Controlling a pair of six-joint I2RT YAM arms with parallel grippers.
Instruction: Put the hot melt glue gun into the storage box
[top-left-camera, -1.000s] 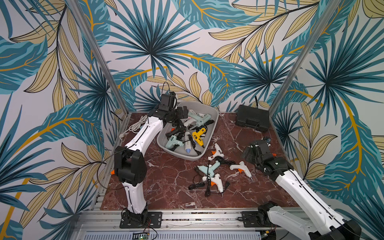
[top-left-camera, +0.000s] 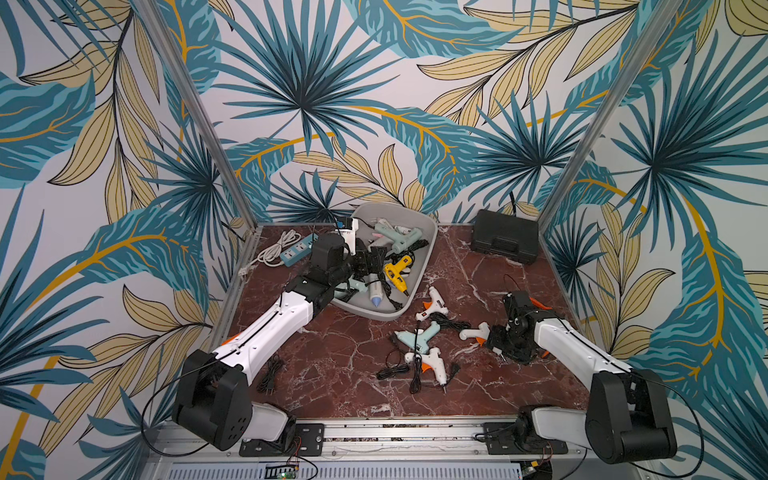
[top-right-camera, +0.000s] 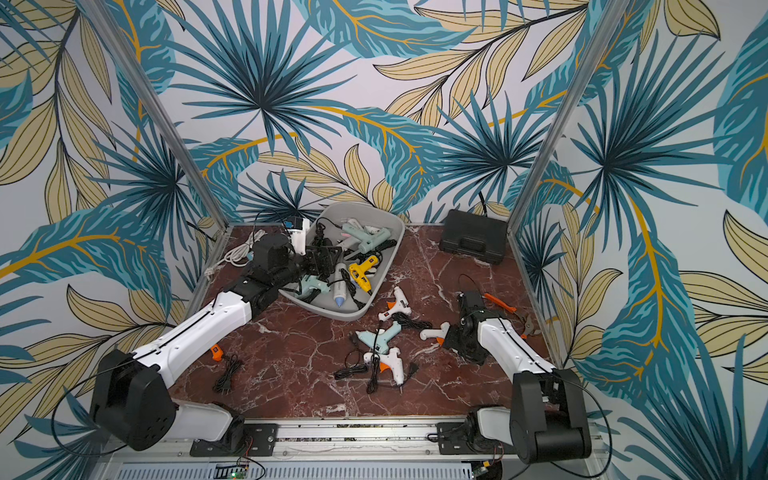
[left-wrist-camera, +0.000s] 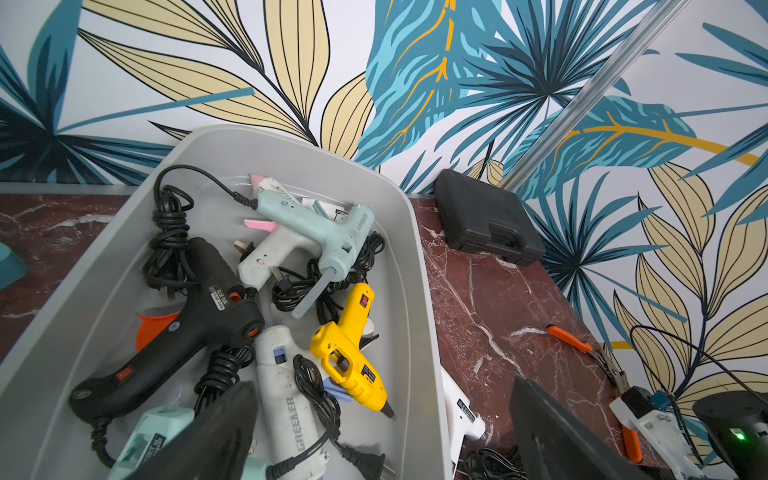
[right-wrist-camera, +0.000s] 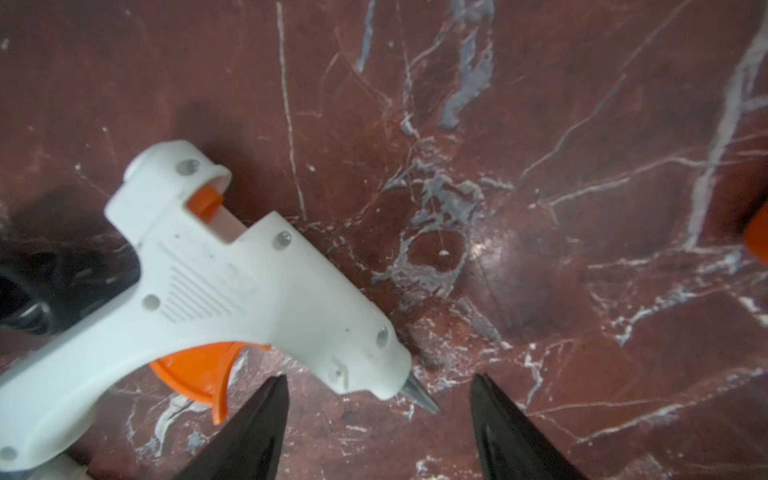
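A grey storage box (left-wrist-camera: 418, 320) holds several glue guns, including a yellow one (left-wrist-camera: 348, 348), a mint one (left-wrist-camera: 320, 232) and a black one (left-wrist-camera: 164, 352). My left gripper (top-left-camera: 368, 268) is open above the box, with nothing held. My right gripper is open low over a white glue gun (right-wrist-camera: 280, 304) with an orange trigger, its nozzle between and just beyond the fingertips. More glue guns lie outside the box: a mint one (top-left-camera: 412, 337) and white ones (top-left-camera: 432, 368) at the middle front.
A black case (top-left-camera: 504, 236) sits at the back right, orange-handled tools (top-right-camera: 497, 301) at the right edge. A power strip (top-left-camera: 297, 249) lies left of the box. Cables lie among the guns on the marble-patterned table (top-left-camera: 336, 368).
My left arm has drawn back toward the front, its gripper still over the box. My right gripper has moved toward the front and down, over the white glue gun.
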